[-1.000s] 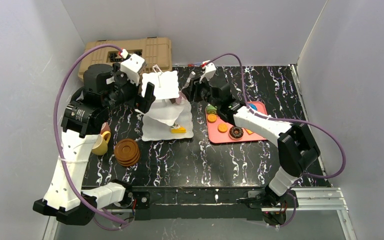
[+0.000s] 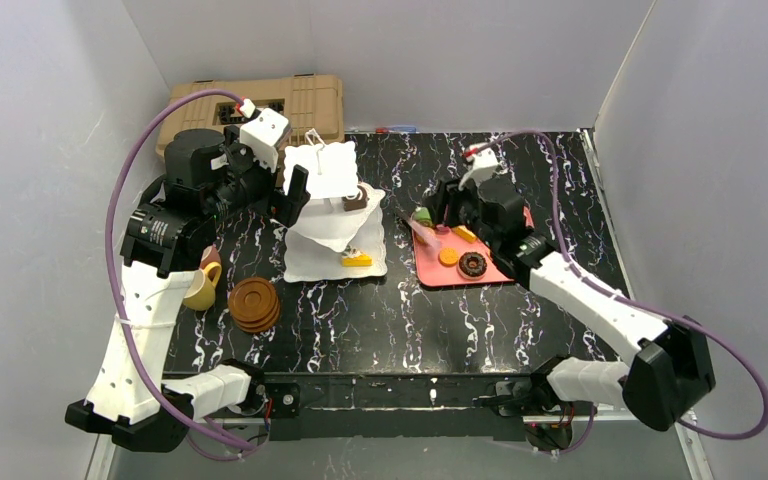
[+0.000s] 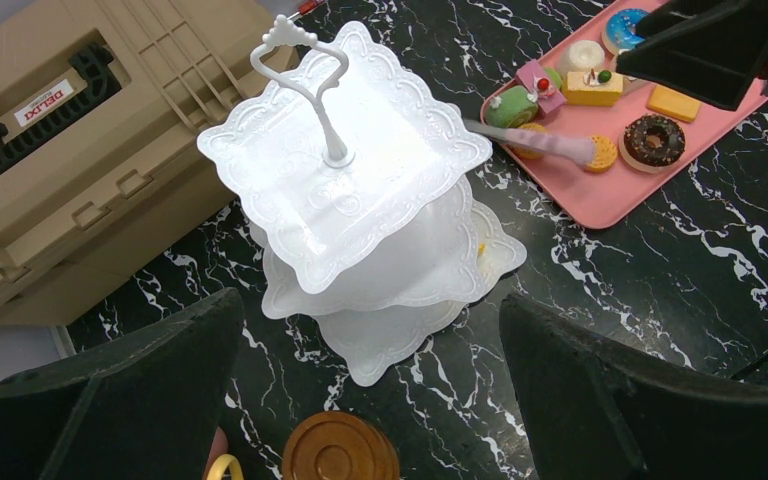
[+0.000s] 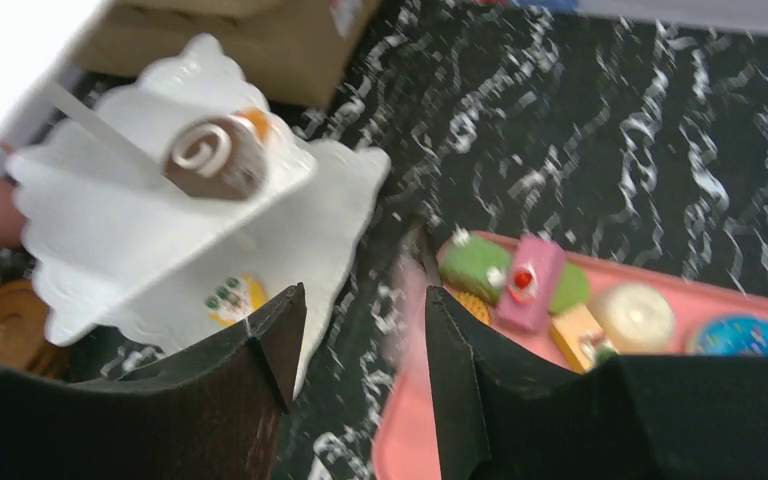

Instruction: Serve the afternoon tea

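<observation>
A white three-tier stand (image 2: pixel 320 170) holds a brown piece (image 4: pixel 215 170) on its middle tier and a yellow cake (image 2: pixel 357 260) on the bottom one. My left gripper (image 2: pixel 290 195) hangs open, empty, above the stand's left side. My right gripper (image 2: pixel 443 205) is open above the pink tray (image 3: pixel 600 205), which holds donuts (image 3: pixel 653 140), a green cake (image 4: pixel 472 262), a pink cake (image 4: pixel 535 270) and several other sweets. A pinkish utensil (image 3: pixel 550 142) with a dark end lies over the tray's left edge; it is blurred.
Brown coasters (image 2: pixel 254 300) and a yellow mug (image 2: pixel 200 290) stand at the left. A tan case (image 2: pixel 250 95) is at the back. The table's front middle (image 2: pixel 380 335) is clear.
My right gripper has moved right from the stand to over the tray. The pinkish utensil has come away from the stand to the tray's left edge. The left arm has not moved.
</observation>
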